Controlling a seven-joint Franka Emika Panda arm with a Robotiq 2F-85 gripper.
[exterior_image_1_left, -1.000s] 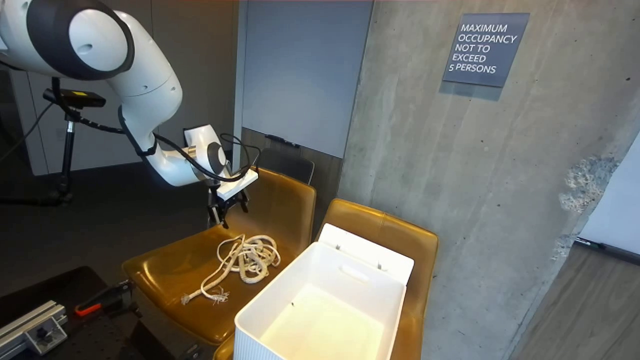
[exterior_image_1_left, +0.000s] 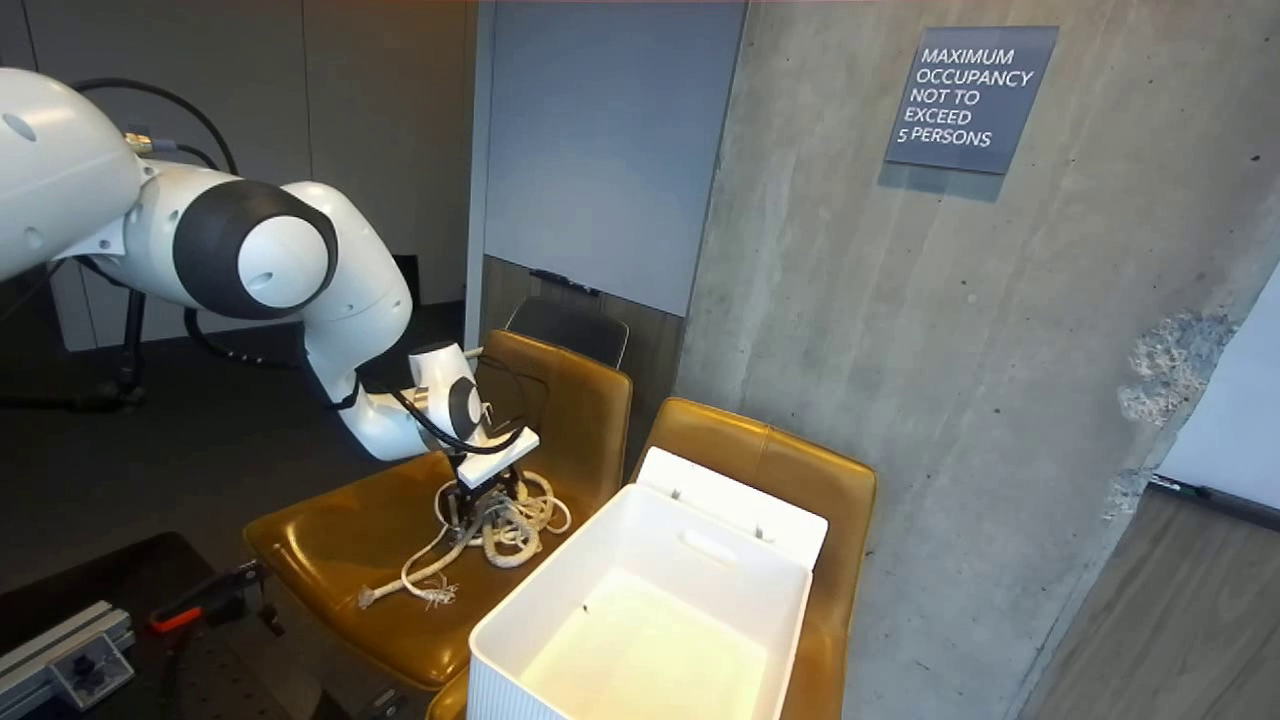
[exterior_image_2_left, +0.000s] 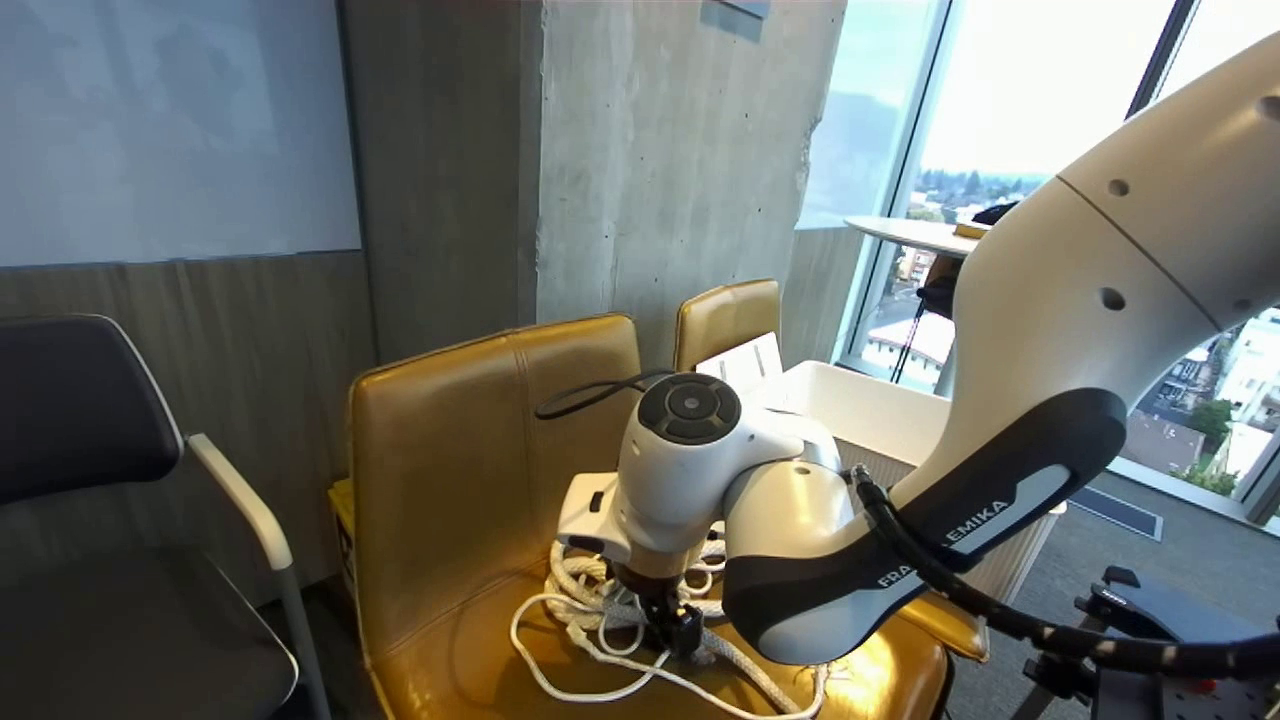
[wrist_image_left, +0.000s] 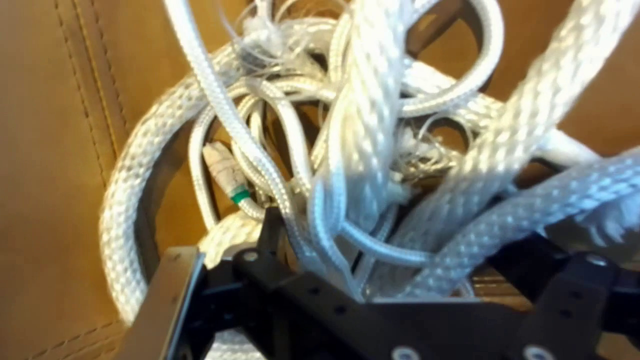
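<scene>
A tangle of white rope (exterior_image_1_left: 513, 534), thick and thin strands together, lies on the seat of a tan chair (exterior_image_1_left: 324, 528). My gripper (exterior_image_1_left: 486, 514) is down in this pile, its fingers open. In the wrist view several rope strands (wrist_image_left: 372, 120) run between and around the black fingers; the fingertips are partly covered by rope. One thin cord end (wrist_image_left: 225, 171) carries beige wrapping and a green band. From the other side, the gripper (exterior_image_2_left: 672, 630) also shows among the rope loops (exterior_image_2_left: 588, 612).
An empty white bin (exterior_image_1_left: 648, 648) stands on a second tan chair (exterior_image_1_left: 768, 462), beside the rope chair. The rope chair's backrest (exterior_image_2_left: 492, 444) rises close to the arm. A dark chair (exterior_image_2_left: 90, 504) stands farther left in the second exterior view.
The arm has come down and slightly right, from above the chair into the rope pile. Some strands around the gripper are displaced; the bin has not moved.
</scene>
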